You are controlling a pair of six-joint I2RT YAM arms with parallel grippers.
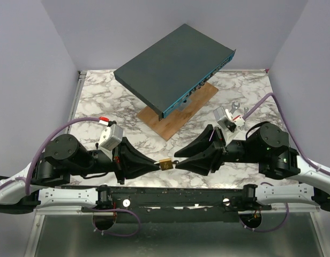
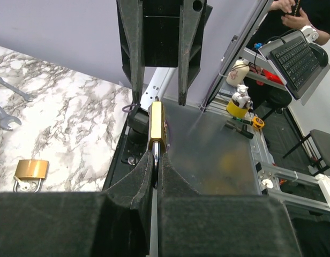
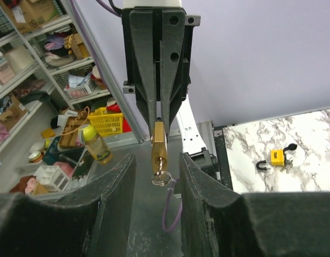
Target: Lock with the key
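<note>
My left gripper is shut on the thin shackle of a small brass padlock [image 1: 166, 164], holding it in the air above the table's front. From the padlock's end facing right, a key with a round ring-like head [image 3: 161, 178] sticks out. My right gripper [image 1: 175, 159] stands part open around the key head. In the right wrist view, its fingers [image 3: 122, 182] are on either side of the key, with gaps showing. The left wrist view has the padlock's narrow edge between the right fingers and my left fingertips.
A second brass padlock [image 2: 32, 169] lies on the marble table, and a yellow one [image 3: 277, 157] rests on its left side. Wrenches [image 2: 7, 116] lie farther back. A large dark box [image 1: 175, 64] on a wooden board [image 1: 200, 104] fills the back middle.
</note>
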